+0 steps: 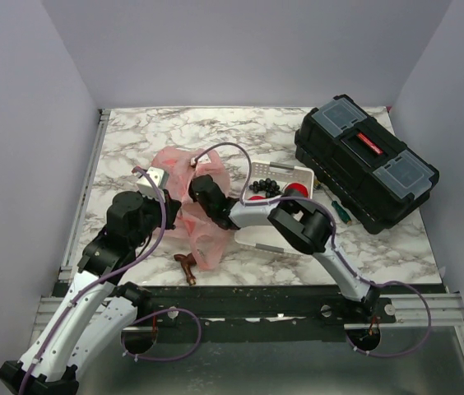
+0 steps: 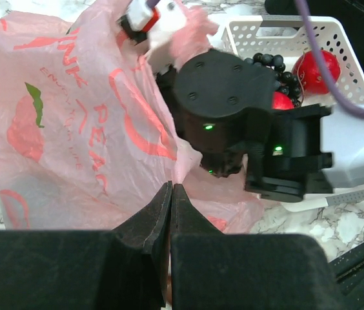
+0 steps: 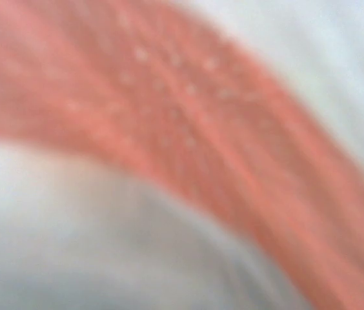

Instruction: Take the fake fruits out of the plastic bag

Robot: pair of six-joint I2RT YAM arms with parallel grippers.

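A pink plastic bag (image 1: 203,247) lies crumpled between my arms, its printed side (image 2: 72,129) toward the left wrist camera. My left gripper is shut at the bag's edge; only bag film shows at its tips. My right gripper (image 1: 195,185) reaches into the bag from the right; its fingers are hidden, and the right wrist view is a blur of pink film. A white basket (image 1: 261,171) holds dark grapes (image 1: 265,188) and red fruits (image 2: 311,72). Whether fruit is inside the bag I cannot tell.
A black toolbox (image 1: 364,156) stands at the right, with a green-handled tool (image 1: 341,211) beside it. A brown object (image 1: 187,267) lies near the front edge. The back of the table is clear.
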